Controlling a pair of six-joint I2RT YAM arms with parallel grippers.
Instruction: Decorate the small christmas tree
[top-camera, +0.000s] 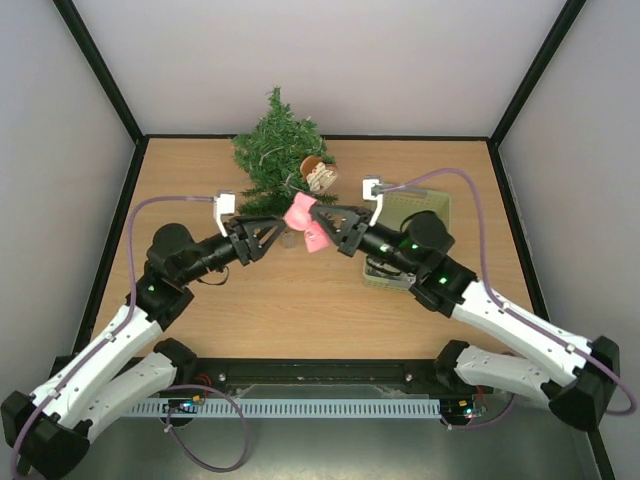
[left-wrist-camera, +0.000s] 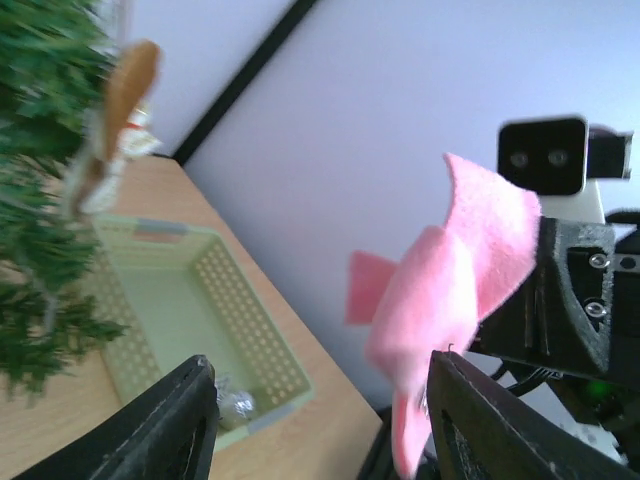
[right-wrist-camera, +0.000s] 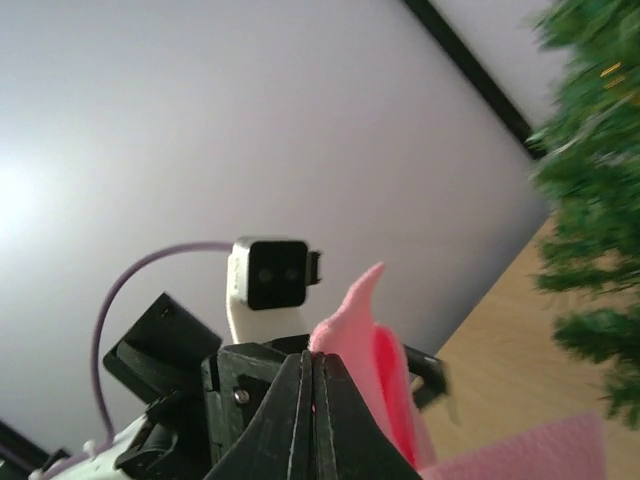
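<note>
The small green tree (top-camera: 270, 155) stands at the back centre with a brown-and-white ornament (top-camera: 318, 172) on it. A pink bow (top-camera: 305, 218) is pinched in my shut right gripper (top-camera: 322, 218), in front of the tree. The bow (left-wrist-camera: 450, 290) fills the right of the left wrist view; the bow also shows behind the right fingertips. My left gripper (top-camera: 278, 222) is open just left of the bow, apparently with nothing between its fingers.
A green bin (top-camera: 440, 210) with small silver ornaments stands at the right, partly hidden by the right arm. The front middle of the wooden table (top-camera: 290, 310) is clear.
</note>
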